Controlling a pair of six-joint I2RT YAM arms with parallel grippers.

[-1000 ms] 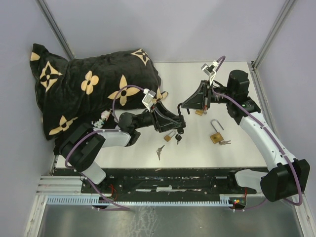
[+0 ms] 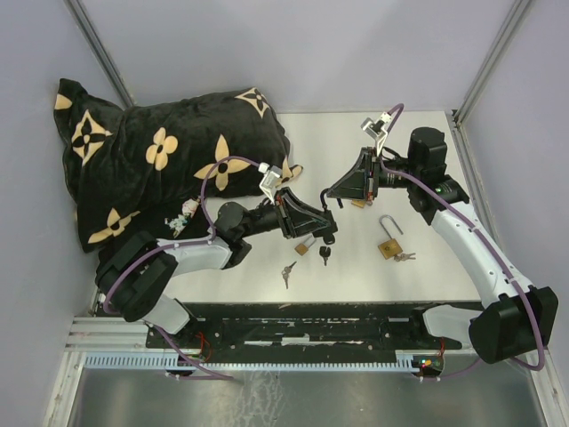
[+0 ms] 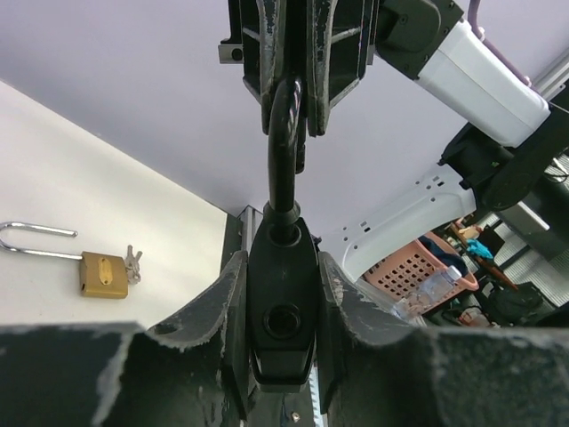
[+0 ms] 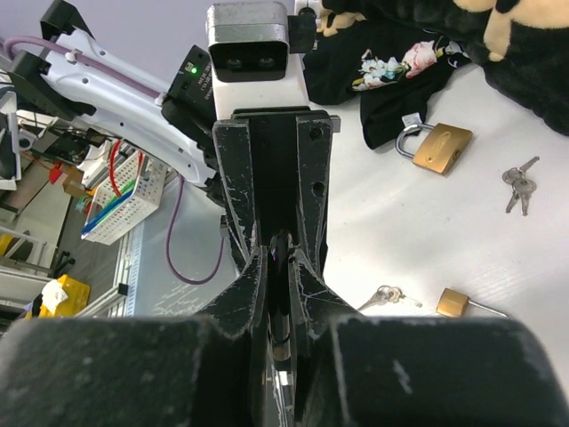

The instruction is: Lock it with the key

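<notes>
In the left wrist view, a black padlock body point(image 3: 277, 245) with a round hole on its near face is clamped by my left gripper point(image 2: 327, 220). Its dark curved shackle point(image 3: 283, 147) rises from the top of the body, and my right gripper point(image 2: 332, 192) is shut on the far part of it. The shackle's other end hangs free, beside rather than in the body. Below the lock in the top view shows a small dark key-like piece point(image 2: 325, 253); whether it sits in the lock I cannot tell.
A brass padlock point(image 2: 389, 248) with a long shackle lies beside keys point(image 2: 404, 257) on the right. Another small brass padlock point(image 2: 302, 248) and loose keys point(image 2: 287, 270) lie left of centre. A dark patterned cloth point(image 2: 169, 147) covers the left back.
My left gripper and the lock have shifted slightly right and toward the front, and the dark key-like piece has moved along with them. The right arm looks almost still.
</notes>
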